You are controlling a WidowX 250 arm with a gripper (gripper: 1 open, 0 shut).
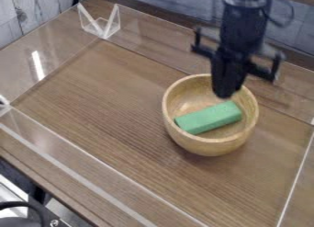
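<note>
A light tan round bowl [185, 130] sits on the wooden table in the middle right of the camera view, with a green rectangular block [208, 116] lying in it. Above the bowl, toward the back, is my black gripper [226, 87], its lower end blurred, so whether it is open or shut is unclear. It is clear of the block.
A clear plastic V-shaped object [101, 24] stands at the back left of the table. The table's left and middle [86, 102] are otherwise free. Dark cables lie at the lower left corner.
</note>
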